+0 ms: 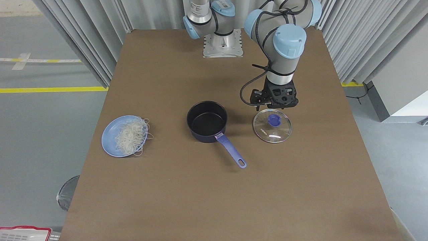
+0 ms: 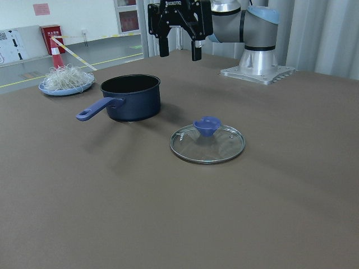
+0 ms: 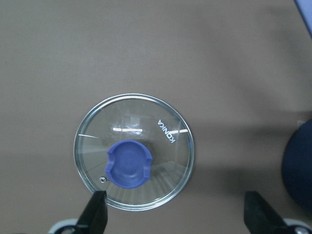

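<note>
A glass lid with a blue knob (image 1: 274, 119) lies flat on the table, right of a dark saucepan (image 1: 206, 118) with a blue handle (image 1: 231, 149). The lid (image 3: 134, 192) fills the middle of the wrist view, with the pan (image 3: 300, 165) at the right edge. My gripper (image 2: 180, 49) hangs above the lid, open, with nothing between its fingers.
A blue plate (image 1: 110, 138) of white noodle-like strands sits left of the pan. The base of my own arm (image 1: 222, 50) stands at the back of the table (image 1: 224, 196). The near part of the table is clear.
</note>
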